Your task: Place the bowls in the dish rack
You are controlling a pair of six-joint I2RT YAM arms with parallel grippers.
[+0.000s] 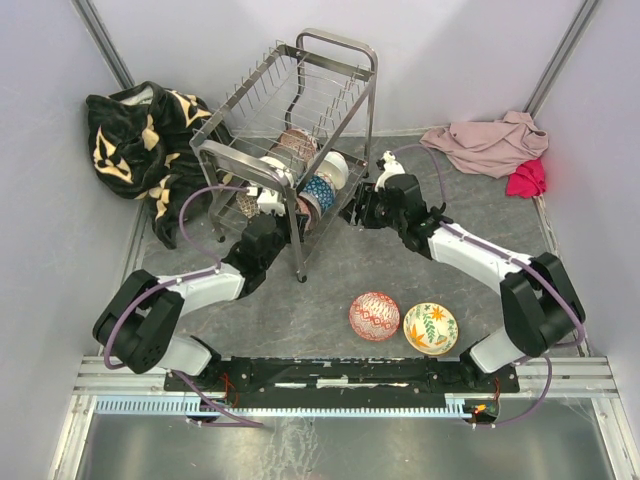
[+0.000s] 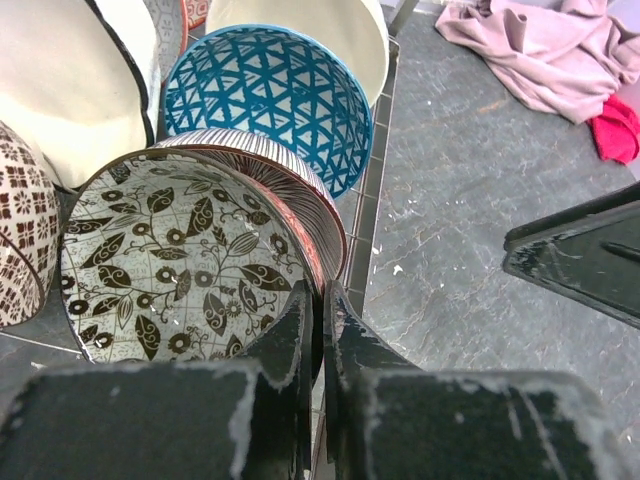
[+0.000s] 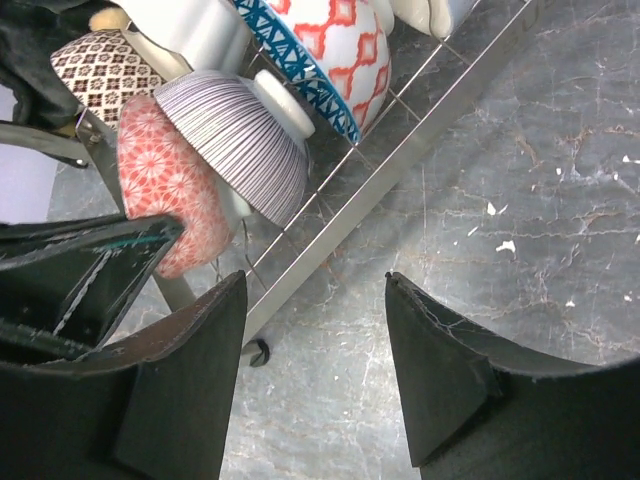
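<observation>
The two-tier metal dish rack (image 1: 335, 38) holds several bowls on its lower tier. In the left wrist view my left gripper is shut on the rim of a floral-patterned bowl (image 2: 175, 250), which stands beside a striped bowl and a blue triangle-patterned bowl (image 2: 260, 95). My right gripper is open just right of the rack, nothing between its fingers. A red patterned bowl (image 1: 374, 316) and an orange-flower bowl (image 1: 430, 328) lie on the floor in front.
A dark fleece (image 1: 135, 150) lies left of the rack. A pink cloth (image 1: 485, 145) and red cloth (image 1: 526, 180) lie at back right. Grey floor (image 1: 470, 270) is clear around the right arm.
</observation>
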